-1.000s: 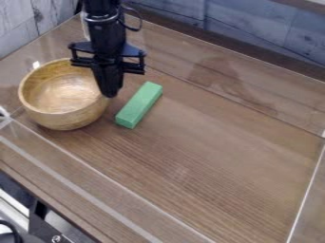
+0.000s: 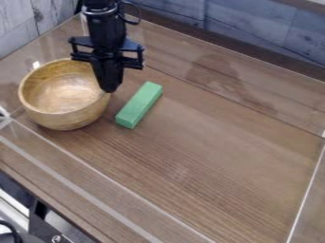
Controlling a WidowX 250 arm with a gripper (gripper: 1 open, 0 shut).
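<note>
My gripper (image 2: 102,70) is at the upper left, hanging over the back right rim of a tan round bowl (image 2: 51,109). It looks shut, and nothing shows between its fingers, though its dark tips are small in this view. A green rectangular block (image 2: 139,104) lies flat on the wooden table just right of the bowl, apart from the gripper.
The wooden table (image 2: 222,152) is bare across the right and front. A blue-grey wall (image 2: 254,28) runs along the back, and a pale edge borders the left side. Some dark cabling sits at the lower left corner.
The gripper has shifted a little left and back over the last second. The bowl and green block look unmoved.
</note>
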